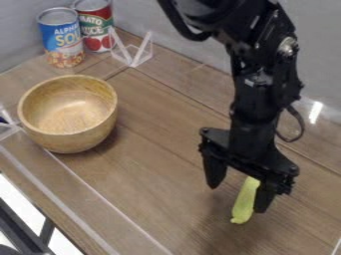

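My black gripper hangs low at the centre right, open, its two fingers on either side of a long yellow-green object lying on the wooden table. The upper part of that object is hidden behind the gripper. I cannot tell whether the fingers touch it.
A wooden bowl sits at the left. Behind it are an alphabet soup can and a tomato can by the wall. The middle and front of the table are clear.
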